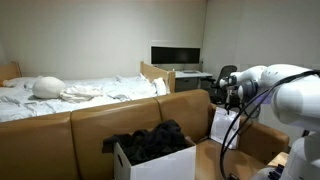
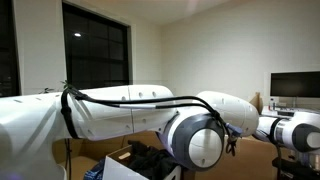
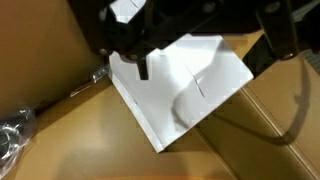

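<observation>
A white box (image 1: 223, 128) stands on the sofa at the right in exterior view 1. From above, in the wrist view, the white box (image 3: 175, 85) shows its closed top, with a thin dark seam. My gripper (image 1: 233, 104) is above this box, small and dark in exterior view 1. In the wrist view the gripper is open, its dark fingers (image 3: 143, 68) set apart with nothing between them. A second white box (image 1: 178, 165), nearer the camera, holds a heap of black cloth (image 1: 152, 143).
The brown sofa back (image 1: 110, 120) runs behind both boxes. Something in clear plastic (image 3: 12, 140) lies at the lower left of the wrist view. A bed (image 1: 80, 90) and a desk with a monitor (image 1: 176, 56) stand farther back.
</observation>
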